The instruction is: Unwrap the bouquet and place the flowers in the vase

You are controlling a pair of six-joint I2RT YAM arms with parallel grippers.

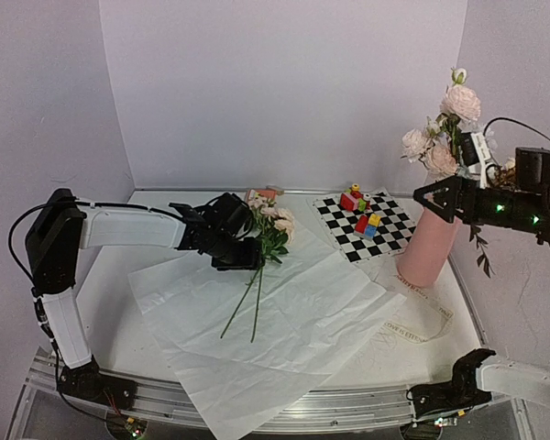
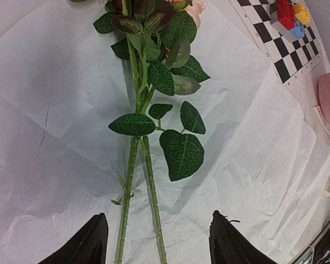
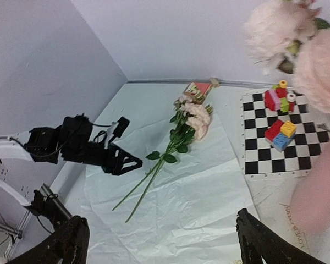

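Two pale pink flowers [image 1: 277, 218] with green leaves and long bare stems [image 2: 126, 203] lie on white paper. My left gripper is open above them; the stems run through the gap in its view, with no grip on them. On the right stands a tall pink vase [image 1: 427, 247], holding a bouquet of pale blooms [image 1: 460, 103]. My right gripper is also open, and nothing is held between its fingers. From the top view it covers the vase's mouth; whether it touches the vase or bouquet I cannot tell.
White paper [image 1: 321, 339] covers much of the table. Between the loose flowers and the vase lies a checkered board [image 1: 399, 220] carrying toy blocks [image 1: 368, 226]. A small reddish box [image 3: 198, 91] sits behind the blooms. A lettered ribbon [image 1: 422, 337] curls near the vase.
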